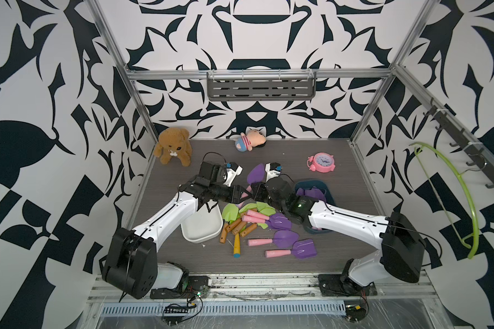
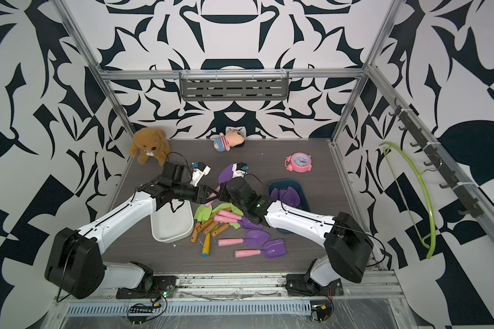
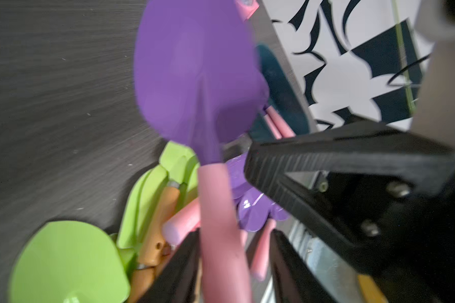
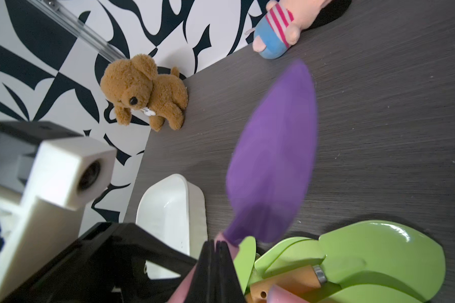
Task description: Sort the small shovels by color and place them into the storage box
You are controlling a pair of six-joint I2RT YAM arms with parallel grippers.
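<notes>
A purple shovel (image 3: pixel 197 75) with a pink handle (image 3: pixel 217 212) is held up between the two arms, blurred in both wrist views. My left gripper stands part open around the handle, a gap showing on one side. In the right wrist view, my right gripper is shut, and the pink handle passes behind its fingertips; whether they touch is unclear. Beneath lie green shovels (image 4: pixel 384 252) with orange-brown handles and more purple shovels (image 1: pixel 304 248) with pink handles. The dark blue box (image 1: pixel 326 189) holds purple shovels; the white box (image 1: pixel 185 233) looks empty.
A teddy bear (image 1: pixel 174 147), a doll (image 1: pixel 251 140) and a pink clock (image 1: pixel 321 161) stand at the back. Both arms meet closely over the pile. Bare table (image 1: pixel 214 257) lies front left.
</notes>
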